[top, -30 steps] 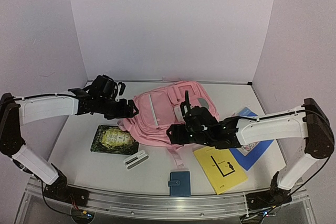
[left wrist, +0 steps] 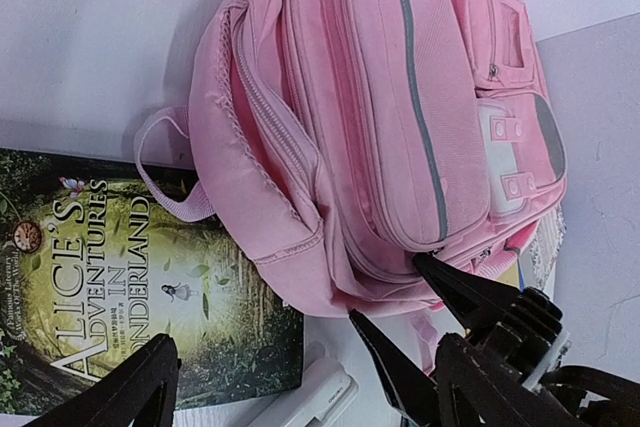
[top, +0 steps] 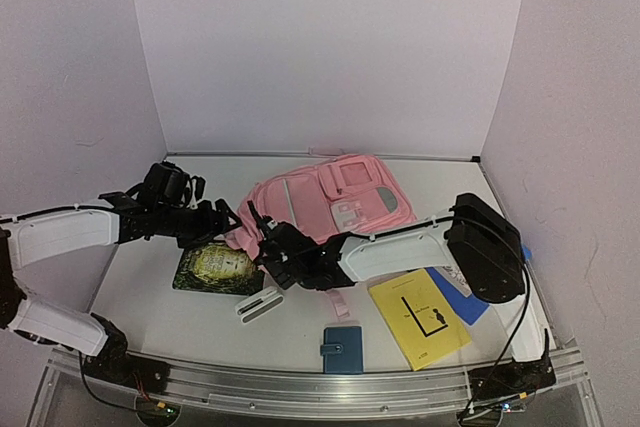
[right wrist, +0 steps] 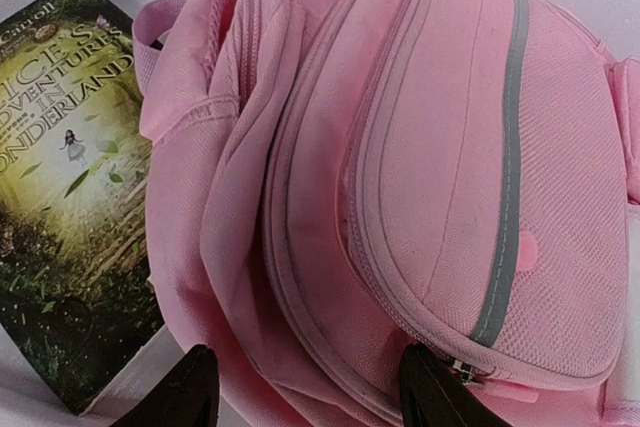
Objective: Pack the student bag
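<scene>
The pink backpack (top: 315, 202) lies on the table with its zipped front up; in the left wrist view its side opening with a zipper (left wrist: 270, 117) faces the book. My left gripper (top: 232, 217) is over the bag's left edge, fingers spread with nothing between them. Close by, my right gripper (top: 272, 269) is low at the bag's lower left edge, its fingers (right wrist: 190, 387) apart; pink fabric shows between and beyond them, and no grip on it is visible. An Alice's Adventures in Wonderland book (left wrist: 110, 267) lies flat left of the bag.
A white stapler-like item (top: 260, 304) lies below the book. Nearer the front are a blue wallet-like notebook (top: 343, 350) and a yellow booklet (top: 420, 319), with a blue folder (top: 462, 297) partly under the right arm. Both grippers are close together.
My right gripper has swung left along the bag's lower edge. The left gripper has moved left and slightly down. The bag and other items look unmoved.
</scene>
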